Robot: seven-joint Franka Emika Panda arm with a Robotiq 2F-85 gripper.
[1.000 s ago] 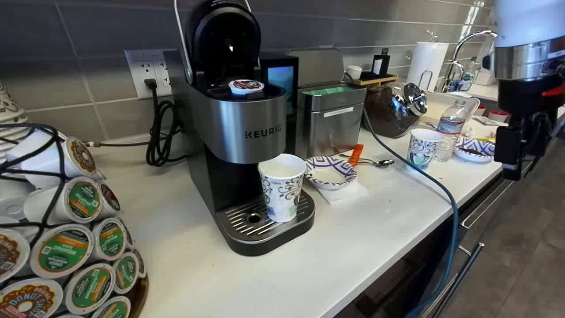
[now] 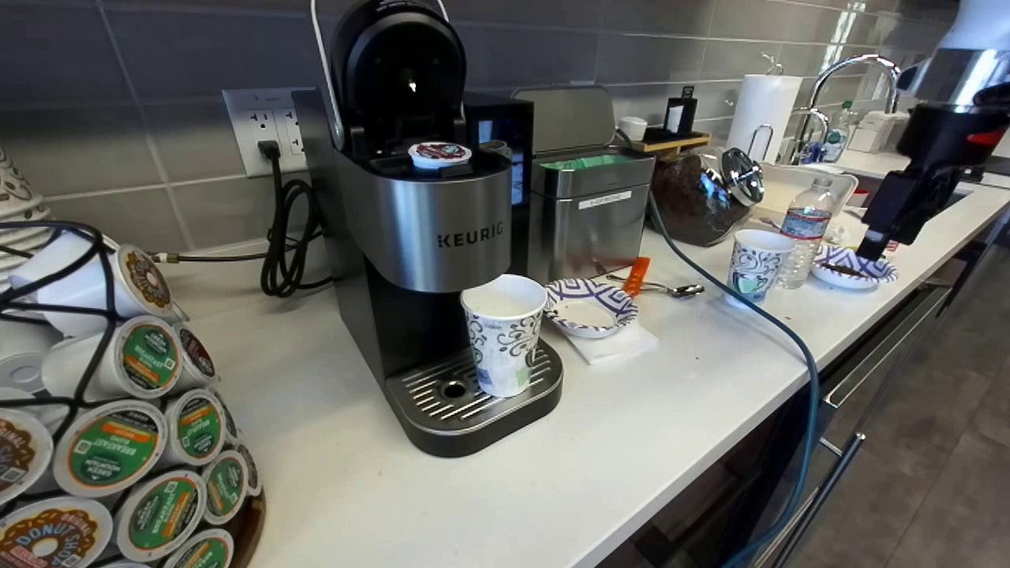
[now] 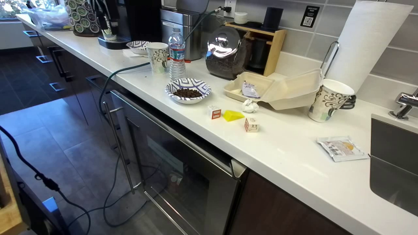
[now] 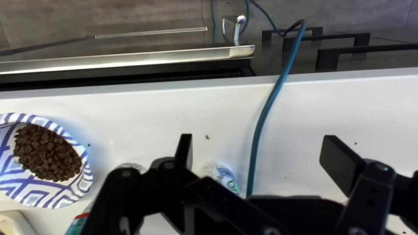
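My gripper stands open in the wrist view, its two dark fingers wide apart with nothing held between them. Below the gap, a teal cable point(image 4: 264, 117) runs over the white counter. Part of a patterned paper cup point(image 4: 227, 178) shows behind the left finger. In exterior view 1 the gripper point(image 2: 873, 248) overlaps a patterned bowl point(image 2: 833, 274) at the right; whether it touches cannot be told. Dark brown pieces fill part of this bowl point(image 3: 180, 101). A patterned cup point(image 2: 755, 270) and a water bottle point(image 2: 802, 237) are beside it. Exterior view 2 shows the gripper at the top left.
A coffee maker point(image 2: 426, 218) has its lid raised, a pod point(image 2: 440, 155) on top and a cup point(image 2: 504, 345) on its tray. Small boxes point(image 3: 214, 113), a yellow piece point(image 3: 233, 115) and an open carton point(image 3: 292, 92) lie past the bowl. The counter's front edge is close.
The objects on the counter look unmoved.
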